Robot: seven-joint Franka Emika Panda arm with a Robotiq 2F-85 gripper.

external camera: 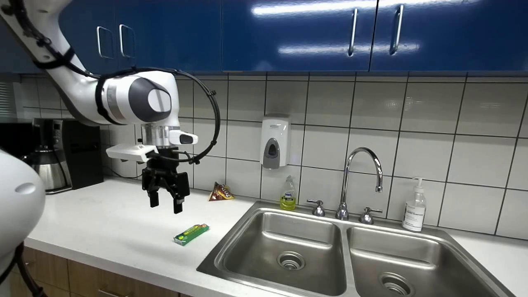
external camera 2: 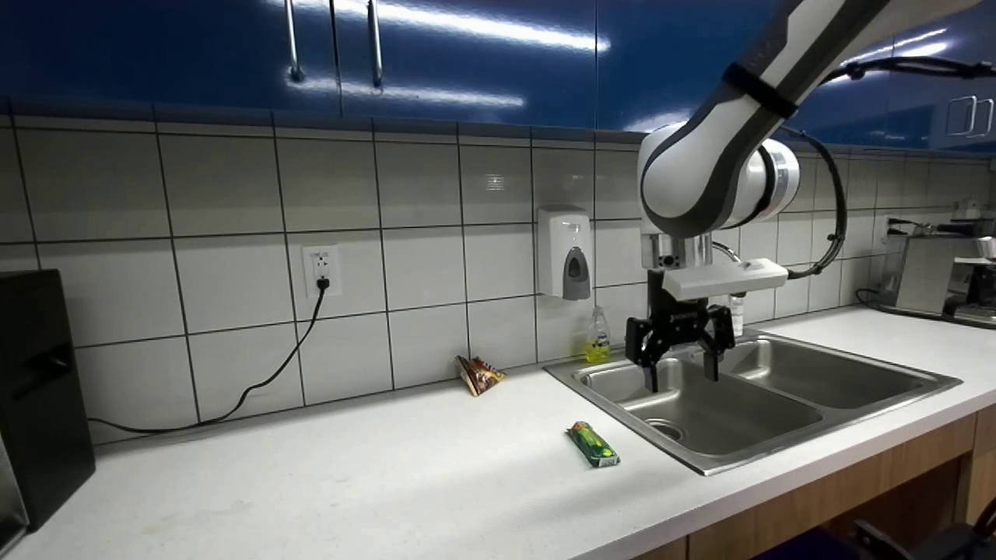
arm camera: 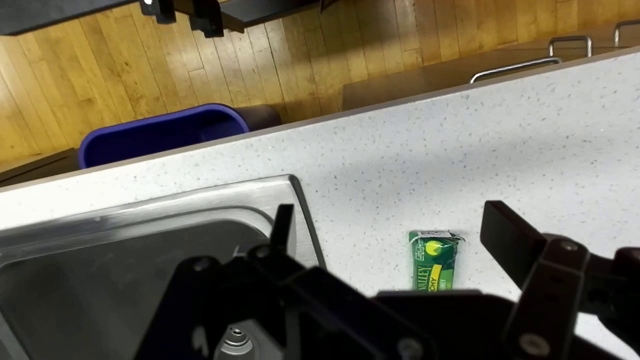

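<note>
A green granola bar (external camera: pixel 192 234) lies flat on the white counter, left of the sink in exterior view 1. In exterior view 2 the same bar (external camera 2: pixel 593 444) is left of the sink's near corner. My gripper (external camera: pixel 166 205) hangs above the counter with its fingers apart and nothing between them. Seen from the wrist, the bar (arm camera: pixel 433 264) shows below, between the spread fingers and closer to the right one; its lower end is hidden by the gripper body. A brown snack packet (external camera: pixel 220 192) stands by the tiled wall.
The double steel sink (external camera: pixel 284 206) takes up the right side. A yellow soap bottle (external camera: pixel 288 195) and a faucet (external camera: pixel 345 183) stand along its back. A black coffee maker (external camera: pixel 79 153) is at the far left. Around the bar the counter is clear.
</note>
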